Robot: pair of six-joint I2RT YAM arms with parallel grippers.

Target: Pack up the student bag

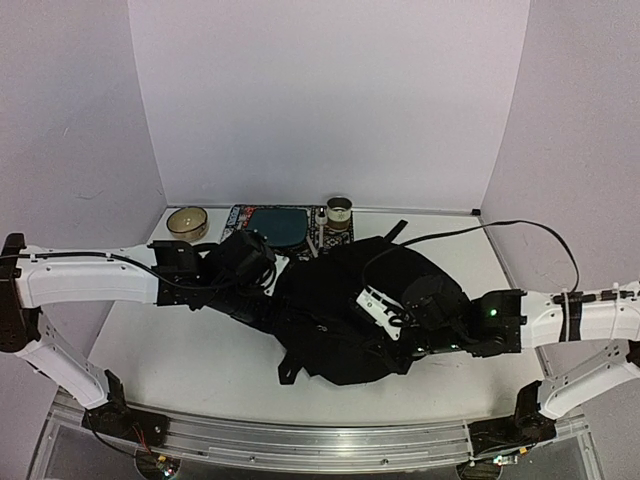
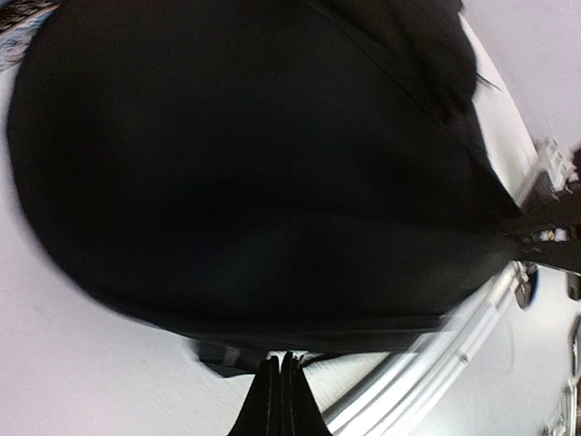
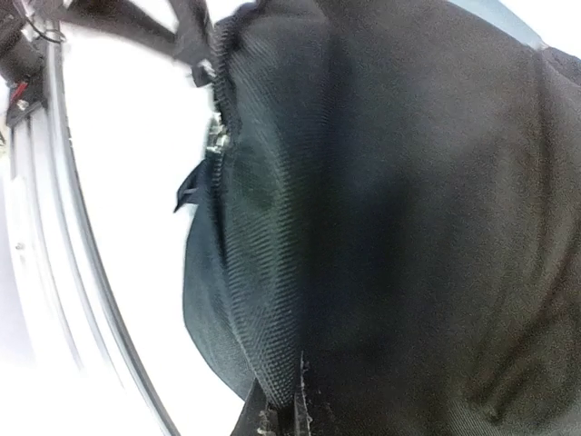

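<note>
The black bag (image 1: 350, 322) lies slumped across the middle of the table, partly hidden by both arms. My left gripper is shut at its lower left side, with no cloth showing between the fingertips; the bag looks blurred beyond them in the left wrist view. On the right, my gripper is shut on an edge of the bag, where a ribbed fold beside the zipper (image 3: 217, 168) runs down into its fingers. A strap end (image 1: 289, 368) pokes out at the bag's front left.
Behind the bag lies a patterned mat (image 1: 232, 222) bearing a dark teal flat item (image 1: 277, 227) and a slim white-topped item (image 1: 321, 218). A cup (image 1: 339, 212) and a tan bowl (image 1: 187, 223) stand at the back. The front left tabletop is clear.
</note>
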